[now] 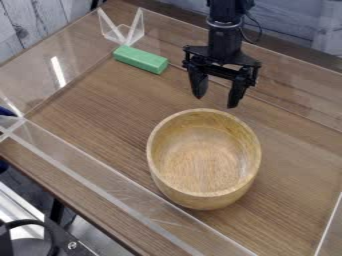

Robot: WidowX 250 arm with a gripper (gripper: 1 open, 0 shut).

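Observation:
My black gripper (215, 88) hangs in the upper middle of the table, its fingers spread open and pointing down, with nothing visible between them. In front of it sits an empty tan bowl (202, 160). To its left lies a green block (140, 60) on the wooden table.
The wooden table (87, 120) is largely clear at left and right. A clear, angular object (120, 27) stands at the back left, behind the green block. A black cable or part shows at the bottom left corner, near a clear strip along the table's left side.

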